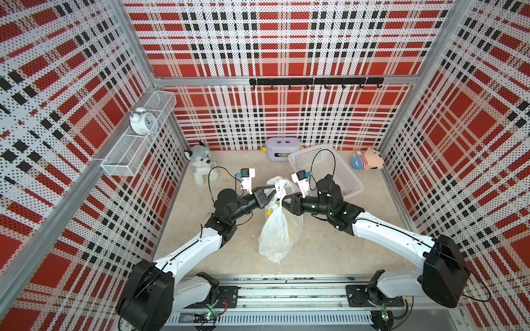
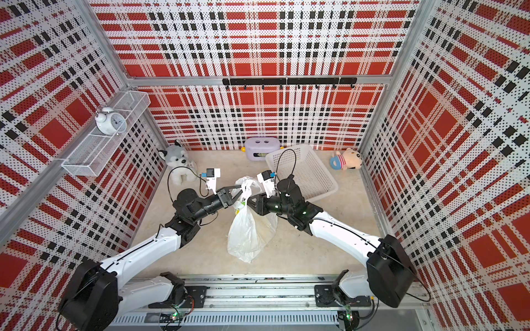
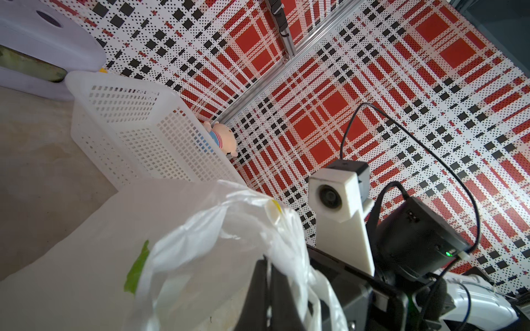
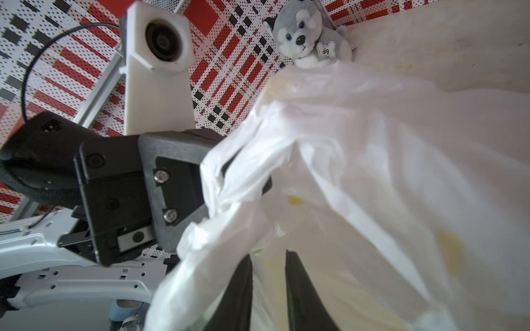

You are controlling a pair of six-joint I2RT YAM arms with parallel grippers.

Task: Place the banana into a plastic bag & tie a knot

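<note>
A white plastic bag (image 1: 278,237) hangs at the table's centre, its gathered top between both grippers. On it show yellow and green patches of print. My left gripper is shut at the bag's top, with crumpled plastic around its fingers; the left wrist view shows white folds draped beside them. My right gripper is part open, its two fingers apart just inside the bag's folds, with no plastic clearly pinched between them.
A white basket (image 1: 353,173) and a lilac appliance (image 1: 283,144) stand at the back. A husky plush (image 1: 200,162) sits back left, a small doll (image 1: 368,160) back right. The table's front is clear on both sides of the bag.
</note>
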